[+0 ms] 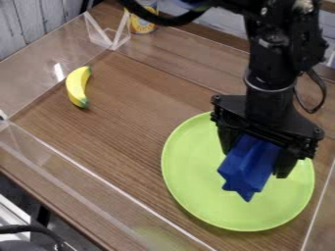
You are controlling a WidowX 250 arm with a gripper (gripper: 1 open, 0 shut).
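Note:
The black gripper [262, 137] reaches down over the right side of a bright green plate [197, 181]. A blue object [246, 169] sits at its fingers, low over or on the plate; the fingers hide part of it. I cannot tell whether the fingers are closed on it or whether it rests on the plate.
A yellow banana [77, 86] lies on the wooden table [118, 147] at the left. A small yellow can [144, 20] stands at the back, near clear plastic dividers. The middle left of the table has a yellow banana on it.

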